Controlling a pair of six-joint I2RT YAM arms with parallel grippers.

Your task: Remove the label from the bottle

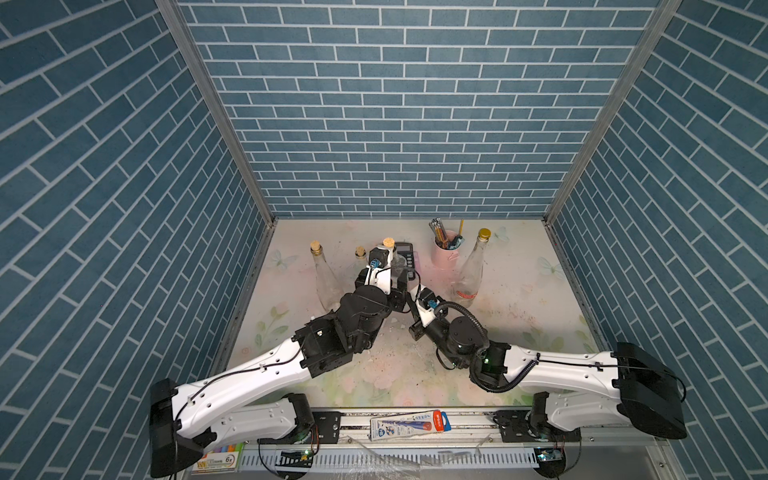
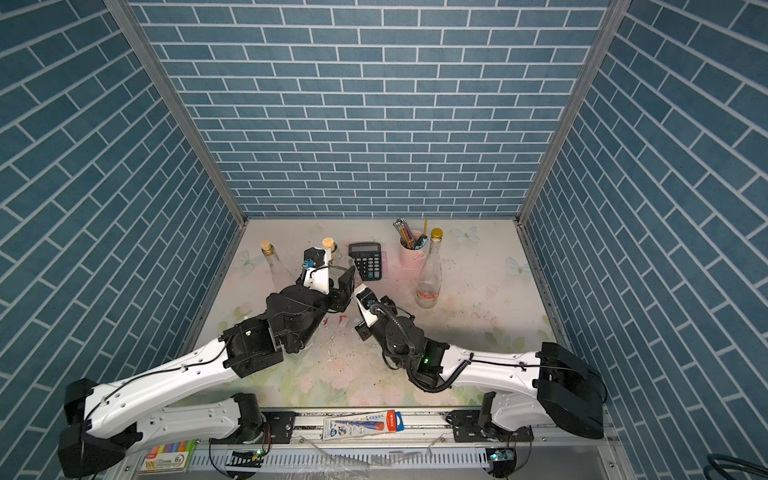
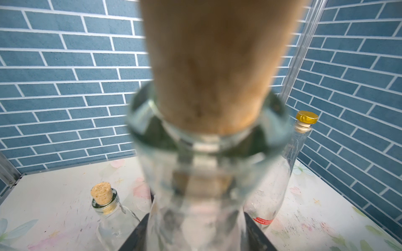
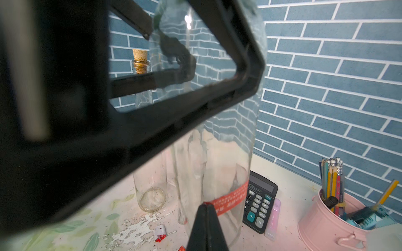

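Note:
A clear glass bottle with a cork (image 3: 217,62) stands between the fingers of my left gripper, which is shut on its neck. In the right wrist view the bottle (image 4: 234,125) hangs close in front, the left gripper's black frame across its upper part. Low on its wall is a red label strip (image 4: 230,199) with white print. My right gripper is shut, its thin fingertips in front of the glass where the strip's left end appears. Whether any label edge lies between them cannot be seen.
A gold-capped bottle (image 1: 472,272) stands to the right, a corked bottle (image 1: 324,276) to the left, and a smaller corked bottle (image 3: 101,194) farther back. Behind are a calculator (image 2: 365,260) and a pink pencil cup (image 4: 307,226). A red-and-white scrap (image 4: 160,232) lies on the table.

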